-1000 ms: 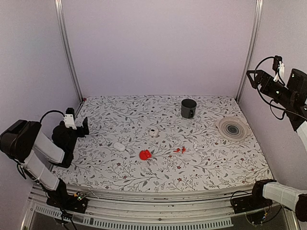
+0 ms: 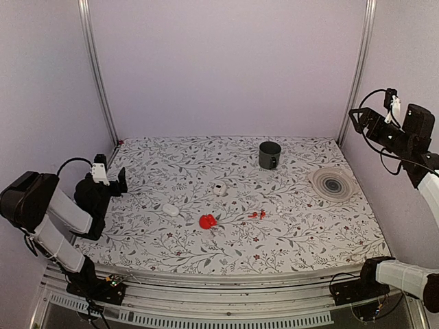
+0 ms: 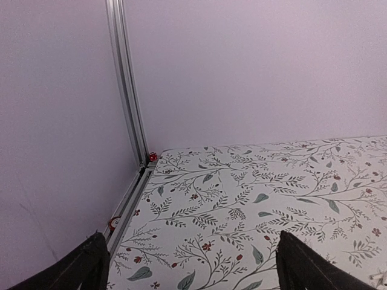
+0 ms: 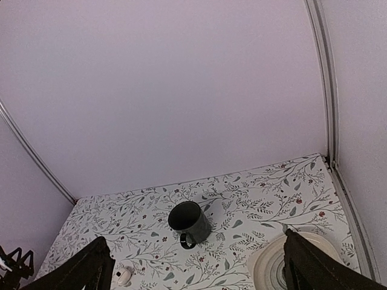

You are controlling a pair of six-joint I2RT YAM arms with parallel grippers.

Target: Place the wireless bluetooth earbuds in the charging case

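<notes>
On the floral table lie a small white rounded item (image 2: pixel 171 210) at centre left and another white piece with dark detail (image 2: pixel 220 188) near the middle, also at the bottom of the right wrist view; which is case or earbuds is too small to tell. A small white bit (image 2: pixel 278 210) lies right of centre. My left gripper (image 2: pixel 113 179) rests open at the left edge, empty in its wrist view (image 3: pixel 187 266). My right gripper (image 2: pixel 365 118) hangs open and empty high at the right wall, above the table.
A dark mug (image 2: pixel 269 155) stands at the back right, a round grey coaster-like item (image 2: pixel 332 184) lies at the right. A red object (image 2: pixel 207 221) and small red pieces (image 2: pixel 258 214) lie toward the front. The back left is clear; walls bound three sides.
My right arm has moved slightly down and leftward from the right wall. The left arm and the things on the table have stayed still.
</notes>
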